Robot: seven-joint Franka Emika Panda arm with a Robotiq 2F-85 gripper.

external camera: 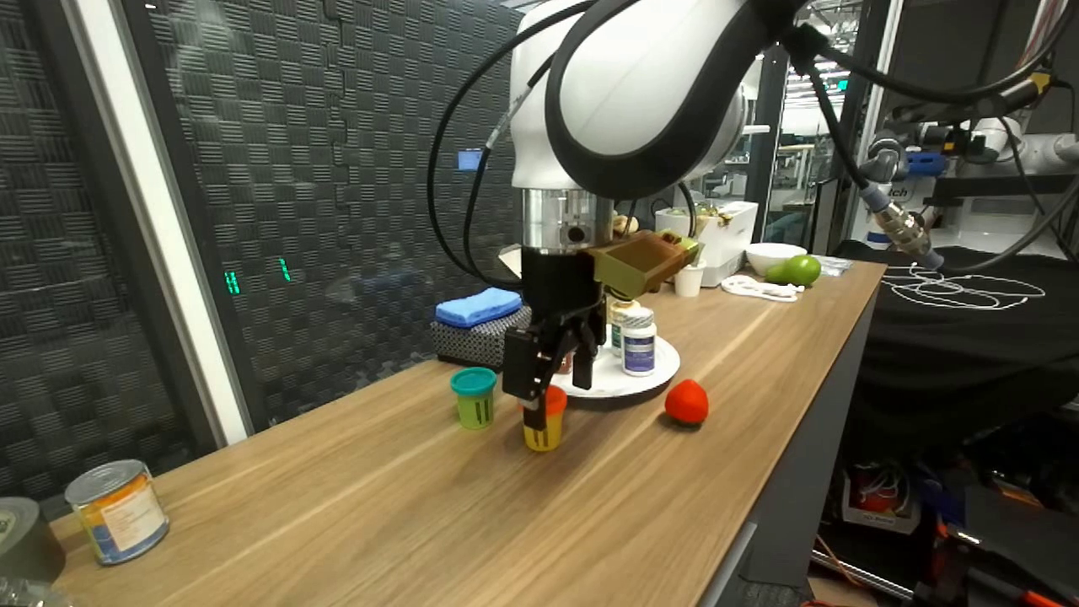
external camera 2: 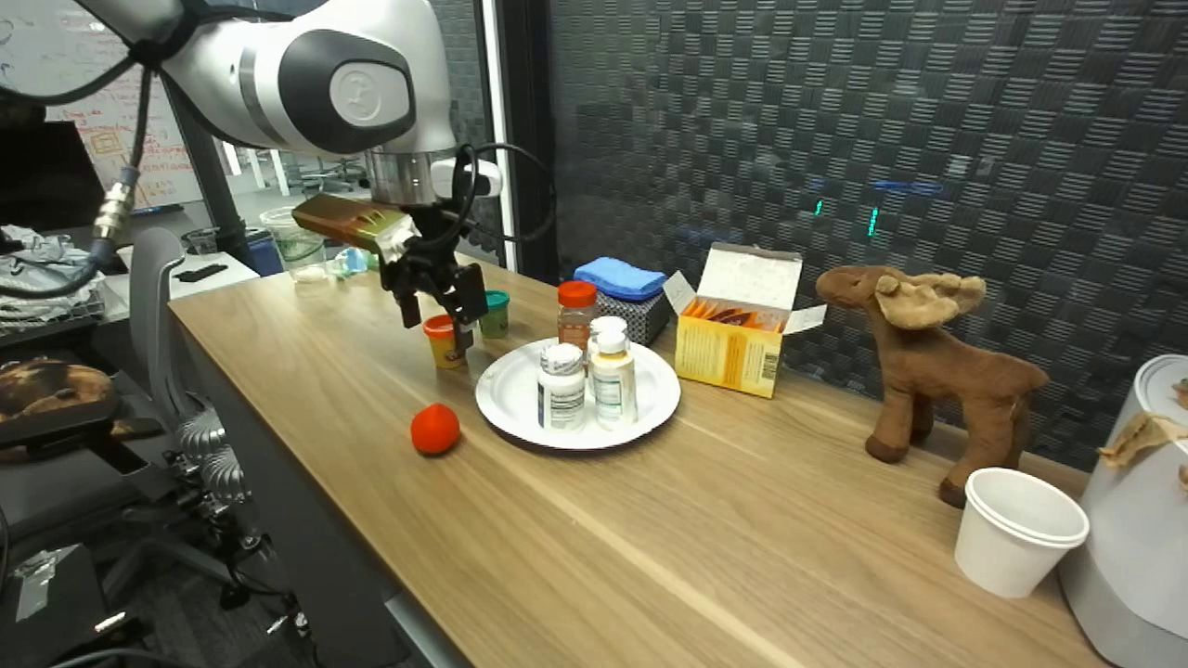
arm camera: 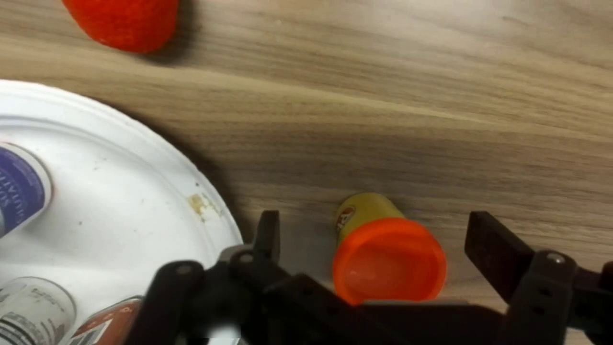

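Observation:
My gripper is open, its fingers standing on either side of a yellow Play-Doh tub with an orange lid point(arm camera: 391, 261). In the wrist view there is a gap between the tub and each finger. The same yellow tub point(external camera: 544, 433) stands on the wooden counter in exterior view 1, partly covered by a finger. Close by is a green tub with a teal lid point(external camera: 475, 398). A white plate point(external camera 2: 512, 417) holds white bottles point(external camera 2: 561, 391) and a red-capped jar point(external camera 2: 576, 313).
A red fruit-like object point(external camera 2: 434, 429) lies in front of the plate. Behind stand a yellow box point(external camera 2: 726, 351), a blue cloth point(external camera 2: 620, 278) and a plush moose point(external camera 2: 947, 378). A can point(external camera: 118, 511) sits far left; the counter between is clear.

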